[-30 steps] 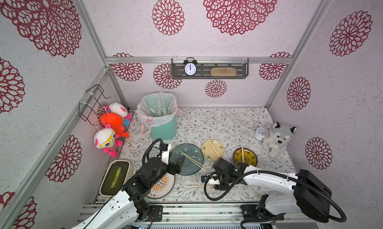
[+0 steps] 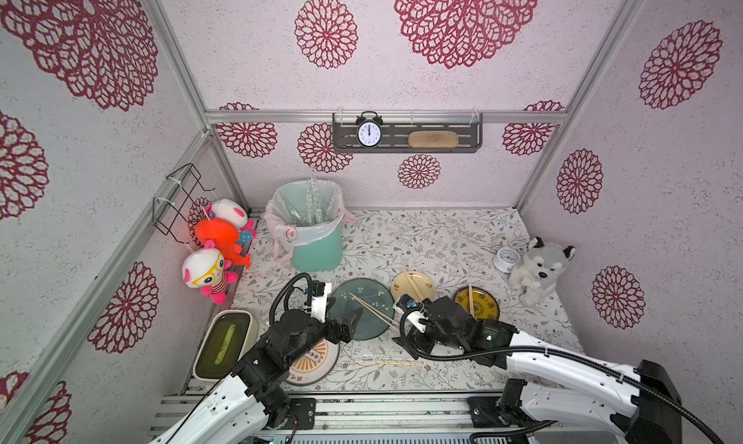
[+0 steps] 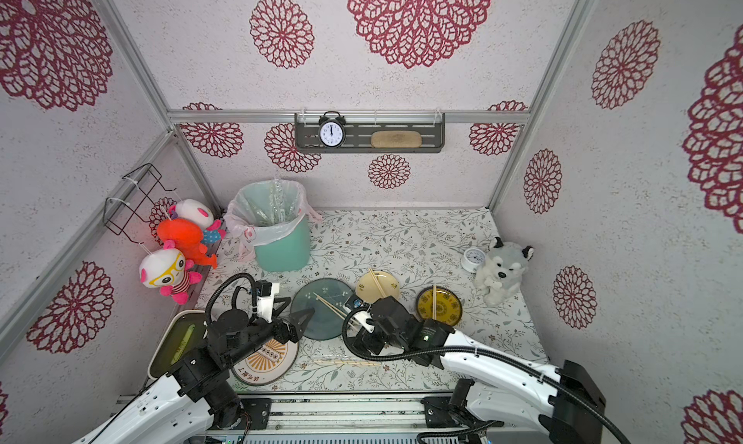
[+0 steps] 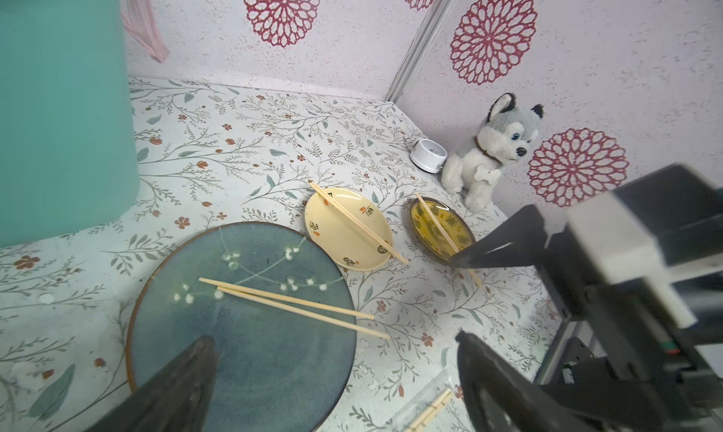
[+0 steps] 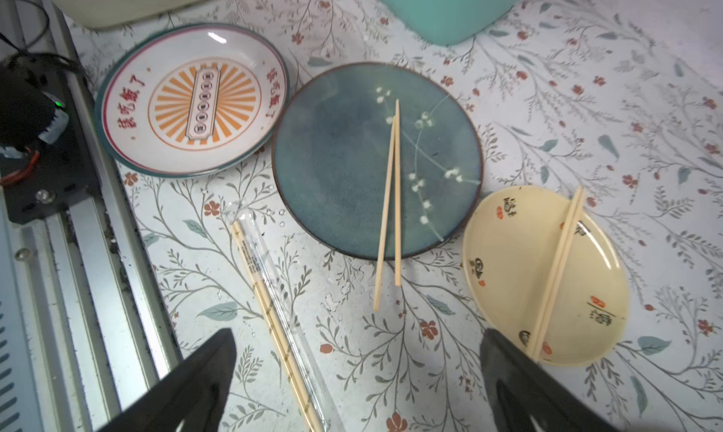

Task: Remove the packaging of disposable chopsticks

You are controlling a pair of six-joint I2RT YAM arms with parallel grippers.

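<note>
One pair of chopsticks in a clear plastic sleeve (image 5: 280, 334) lies flat on the table near the front edge; in the right wrist view its lower end runs out of frame. My right gripper hangs above the table beside the sleeve, open and empty. My left gripper is open too, over the near side of the blue-green plate (image 4: 173, 281), with nothing between its fingers. Bare chopsticks (image 5: 397, 191) rest across that plate. Other bare pairs lie on the cream plate (image 5: 497, 243) and the yellow-brown dish (image 2: 487, 304).
A lined green bin (image 2: 317, 250) with clear wrappers (image 2: 312, 200) in it stands at the back left. An orange-patterned plate (image 5: 256, 63) sits left of the blue-green one. The plush husky (image 2: 541, 270) is at the right; the back middle of the table is free.
My right gripper was low over the sleeved chopsticks and is now higher; the right arm's wrist has turned. My left arm has shifted slightly. The chopsticks and plates look unmoved.
</note>
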